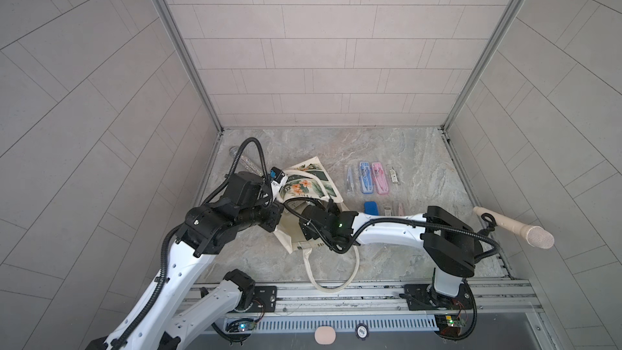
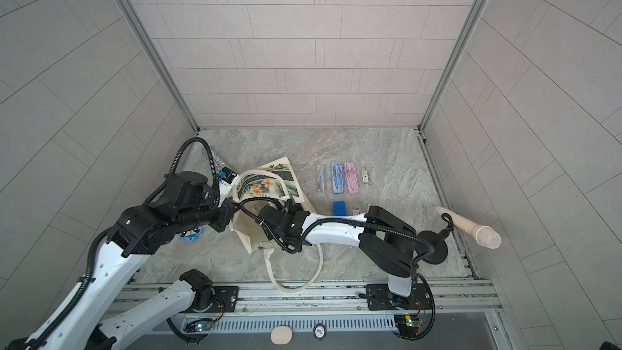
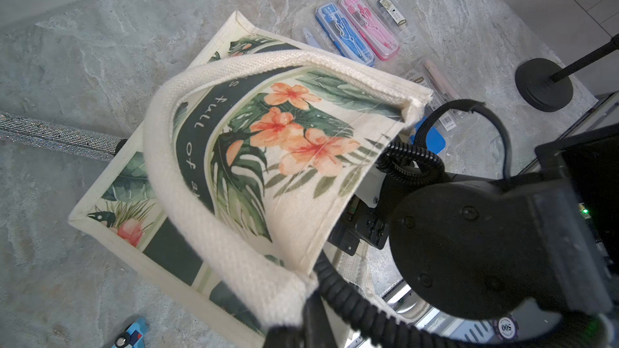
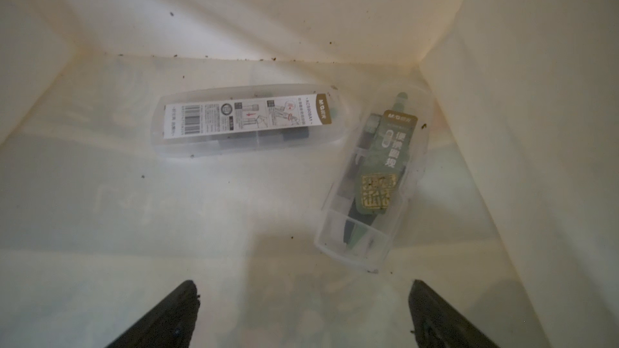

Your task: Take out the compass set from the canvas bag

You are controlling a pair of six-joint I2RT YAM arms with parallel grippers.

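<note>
The floral canvas bag lies tilted on the table with its mouth toward the front. At its rim, beside the base of a white handle, my left gripper is shut on the bag's cloth edge. My right gripper reaches into the bag, fingers wide apart with nothing between them. Ahead of it on the pale bag floor lie two clear compass set cases. One case lies crosswise with a white barcode label. The other case, green inside, slants near the right wall. They are apart from the fingers.
Blue and pink cases lie right of the bag, with a blue item nearer. A glittery rod is left of the bag. A microphone-like stand is at far right.
</note>
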